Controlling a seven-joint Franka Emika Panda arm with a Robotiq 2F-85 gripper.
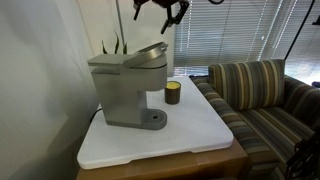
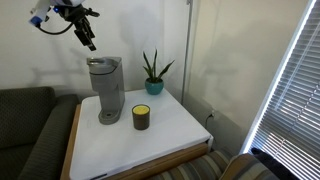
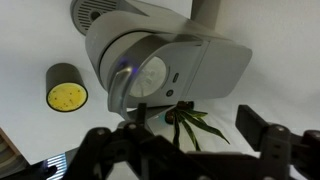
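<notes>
A grey single-cup coffee maker stands upright on the white tabletop. Its silver top piece looks tilted up at the front. From above, the wrist view shows a pale round area within the machine's head; what it is, I cannot tell. Beside the machine is a dark cup with a yellow top or inside. My gripper hangs open above the coffee maker, touching nothing, and the space between its fingers is empty.
A potted snake plant in a teal pot stands behind the machine, near the wall. The white tabletop is clear around the cup. A striped armchair borders the table on one side.
</notes>
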